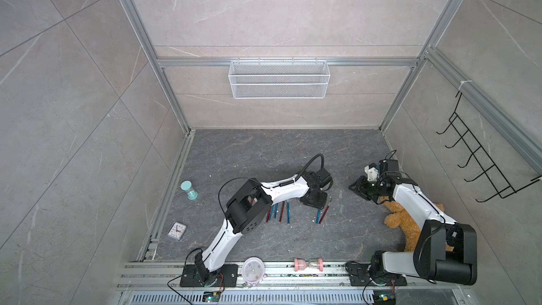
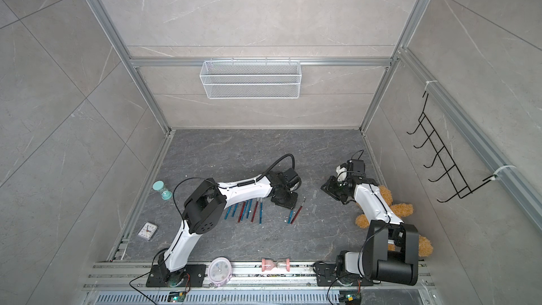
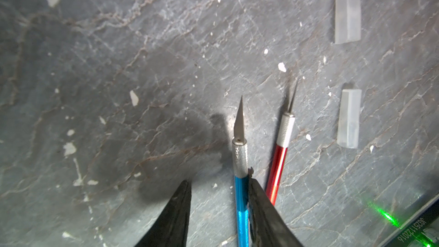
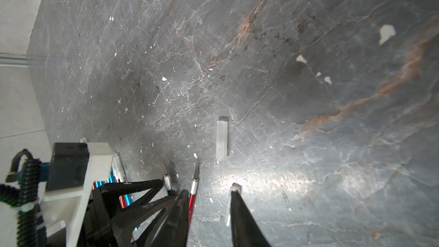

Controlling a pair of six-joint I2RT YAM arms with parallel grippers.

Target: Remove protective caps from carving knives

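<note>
In the left wrist view a blue knife (image 3: 241,192) and a red knife (image 3: 279,164) lie with bare blades, beside two clear caps (image 3: 347,4). My left gripper is part open, right finger against the blue handle. My right gripper hovers part open to the right, showing nothing held; a clear cap (image 4: 221,138) lies beyond its fingers. More red and blue knives (image 1: 281,211) lie in a row, partly hidden by the left arm.
A brown plush bear (image 1: 403,226) lies under the right arm. An hourglass (image 1: 188,191) and a clock (image 1: 176,230) are at left. The back of the floor is clear.
</note>
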